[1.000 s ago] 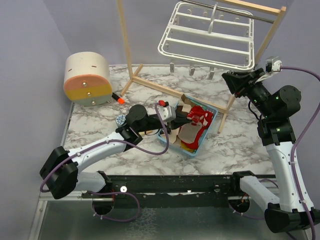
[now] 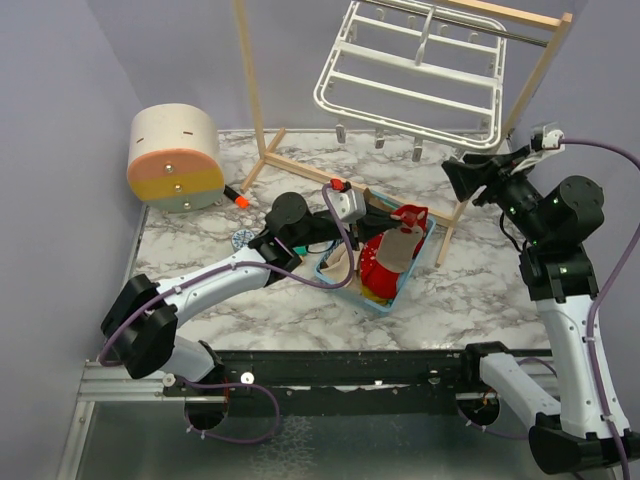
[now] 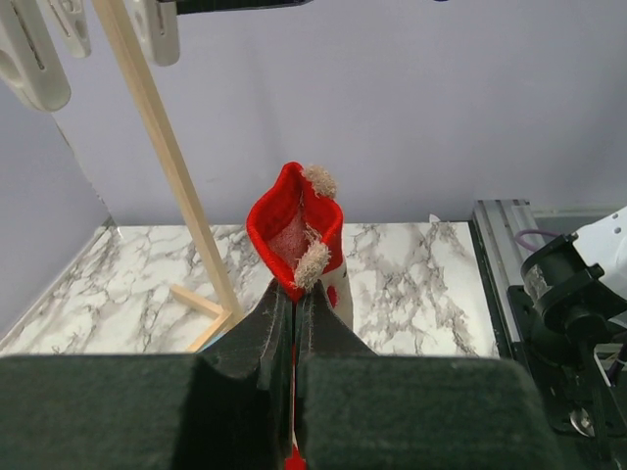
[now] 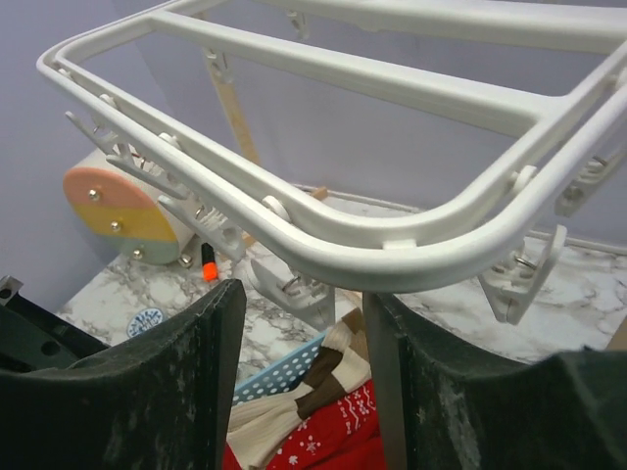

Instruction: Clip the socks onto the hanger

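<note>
A red sock with a beige patch (image 2: 375, 268) rises out of the blue basket in the top view. My left gripper is shut on the sock's red cuff (image 3: 333, 230), whose opening and fuzzy beige trim stand up above the fingertips. The white hanger (image 2: 415, 75) hangs from the wooden stand, with clips along its lower edge. At its front right corner, my right gripper is open. Its fingers (image 4: 384, 343) stand on either side of a white clip (image 4: 294, 296) without visibly squeezing it.
More socks, brown and beige (image 4: 328, 377), lie in the blue basket (image 2: 352, 298). A round striped drawer box (image 2: 175, 160) stands at the back left. Wooden stand legs (image 2: 455, 225) rise near the basket. Marble surface is clear at the front right.
My left gripper has moved right and away from the front, and the red sock's cuff now stands up at its tips. The right gripper's fingers have spread, and the hanger has shifted slightly.
</note>
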